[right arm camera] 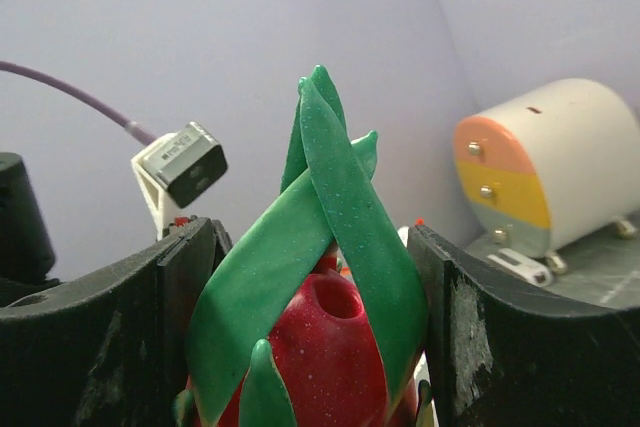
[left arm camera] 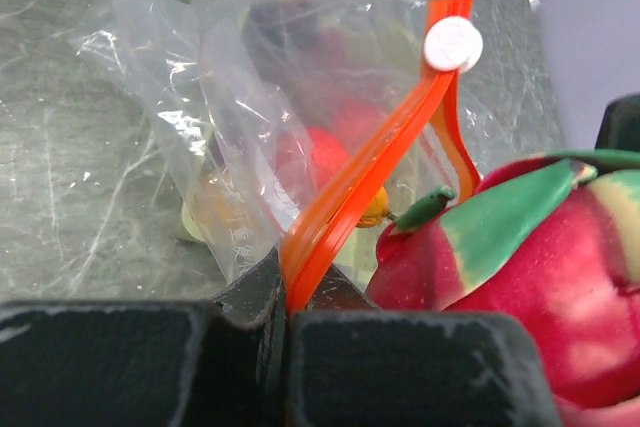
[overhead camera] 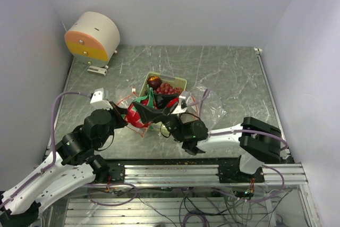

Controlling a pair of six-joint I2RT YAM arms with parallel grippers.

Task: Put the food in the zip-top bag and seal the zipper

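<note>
My left gripper (overhead camera: 121,111) is shut on the orange zipper edge (left arm camera: 350,187) of the clear bag (left arm camera: 150,67), which has red and yellow food inside and a white slider (left arm camera: 452,44). My right gripper (overhead camera: 150,109) is shut on a red dragon fruit (left arm camera: 520,297) with green leaves (right arm camera: 355,247), held at the bag's opening, close beside the left gripper.
A green basket (overhead camera: 178,80) with grapes (overhead camera: 166,90) and a dark round fruit sits behind the bag. A white cylindrical box (overhead camera: 95,35) stands at back left. The marble counter is clear at the back right.
</note>
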